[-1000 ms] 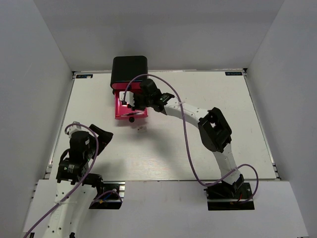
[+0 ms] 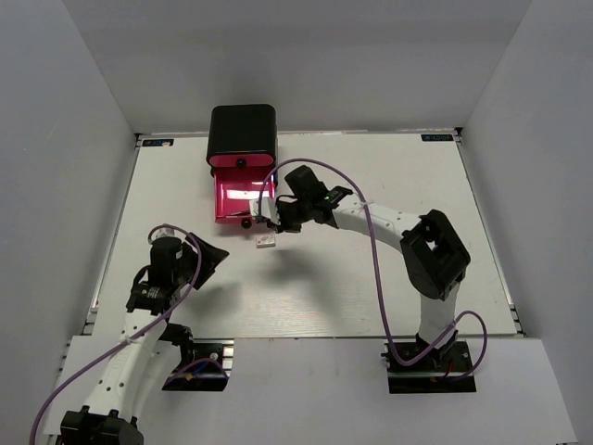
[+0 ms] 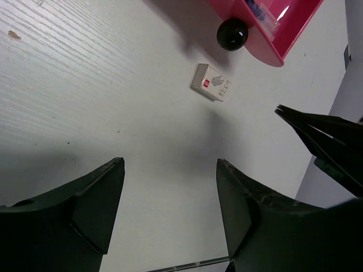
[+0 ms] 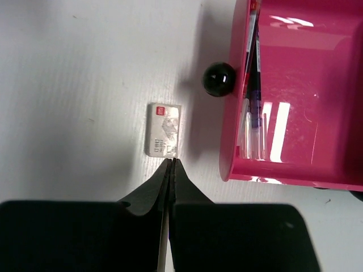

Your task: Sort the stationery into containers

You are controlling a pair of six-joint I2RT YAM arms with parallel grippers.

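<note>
On the white table, just in front of the pink drawer (image 2: 222,206), lies a small pale eraser box (image 2: 266,240) with a red mark. Pens (image 4: 255,107) lie inside the drawer along its front wall, beside the round black knob (image 4: 219,79). My right gripper is shut, nothing showing between its fingers; its tips appear at the near end of the eraser (image 4: 163,130) in the right wrist view, and contact cannot be judged. My left gripper stands open and empty at the table's left side, with the eraser (image 3: 211,83) beyond its fingers.
The black-topped cabinet (image 2: 243,130) stands at the back, its drawer pulled out. The right half of the table (image 2: 408,306) is bare. A purple cable (image 2: 375,250) loops along the right arm.
My right gripper has moved from over the drawer rightward and forward, toward the eraser. The left gripper has shifted a little to the right. The eraser has stayed in place.
</note>
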